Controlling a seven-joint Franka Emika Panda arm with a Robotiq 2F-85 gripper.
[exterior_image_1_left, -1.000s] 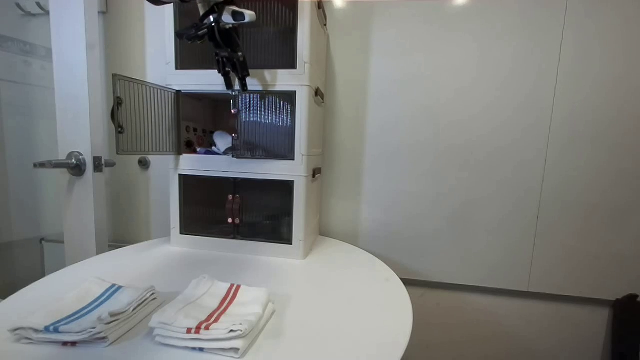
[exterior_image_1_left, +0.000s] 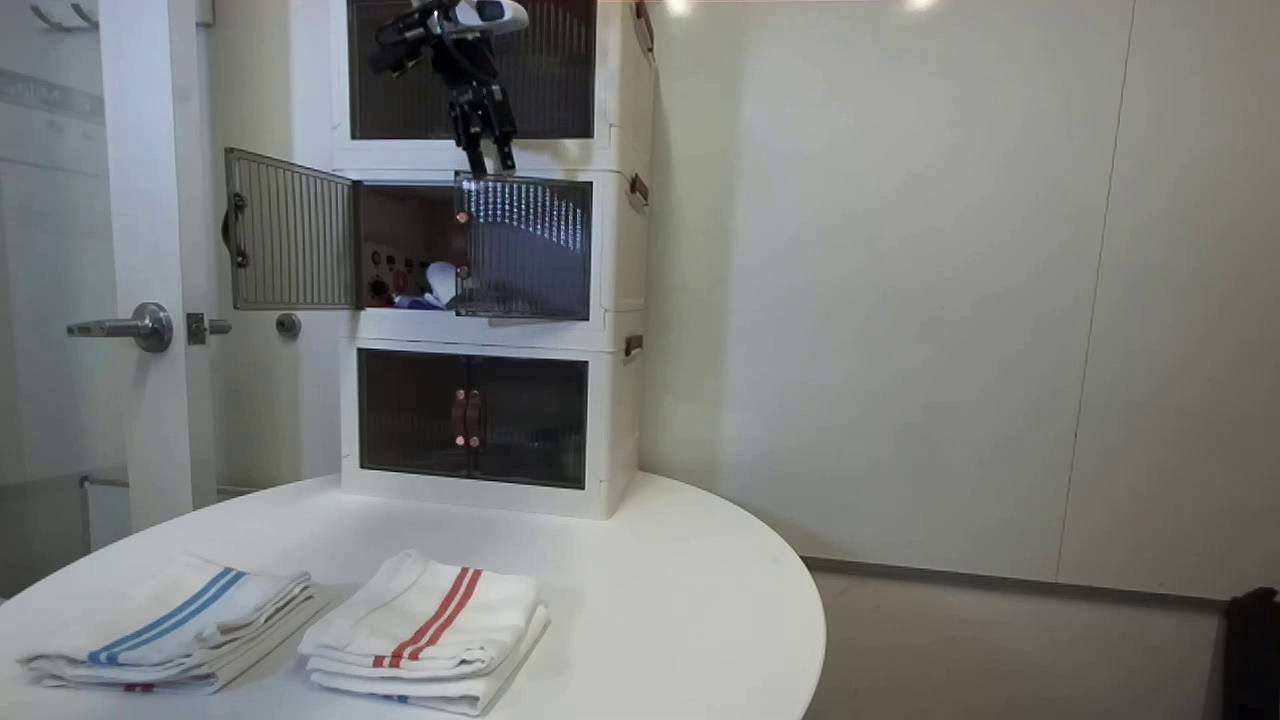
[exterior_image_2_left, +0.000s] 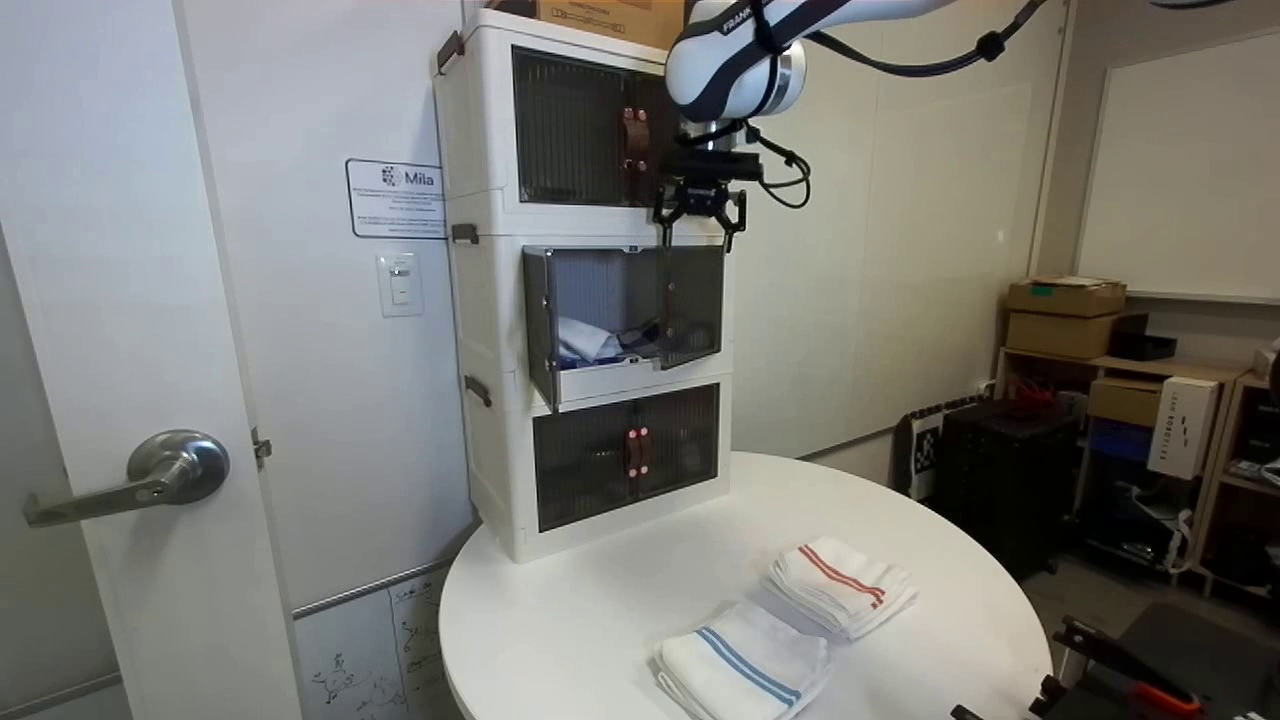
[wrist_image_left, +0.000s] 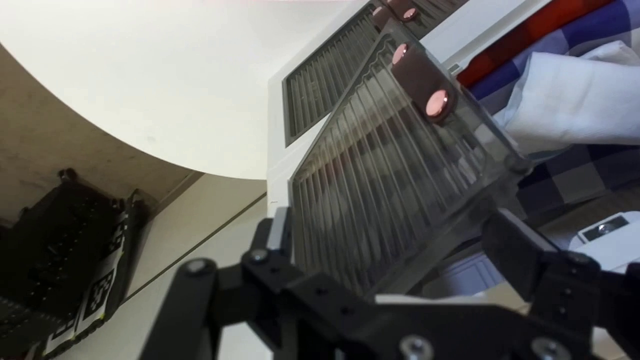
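Observation:
My gripper (exterior_image_2_left: 696, 244) is open at the top of the middle cabinet's right door (exterior_image_2_left: 692, 310), its fingers pointing down and spread wide. That ribbed, see-through door stands partly open. In the wrist view its upper part (wrist_image_left: 390, 192) shows between the two fingers, with a brown strap handle (wrist_image_left: 423, 84) along its free edge; whether a finger touches it, I cannot tell. The left door (exterior_image_1_left: 294, 234) of the same cabinet is swung wide. Inside lie a white cloth (wrist_image_left: 570, 96) and checked blue fabric (wrist_image_left: 606, 171).
On the round white table (exterior_image_1_left: 684, 576) lie a blue-striped towel stack (exterior_image_1_left: 168, 624) and a red-striped one (exterior_image_1_left: 426, 630). Shut cabinets stand above (exterior_image_2_left: 576, 132) and below (exterior_image_1_left: 414, 414) the middle one. Free air lies to the right of the cabinets.
My gripper has moved right and slightly up in exterior view 1. The middle cabinet's right door has swung further outward.

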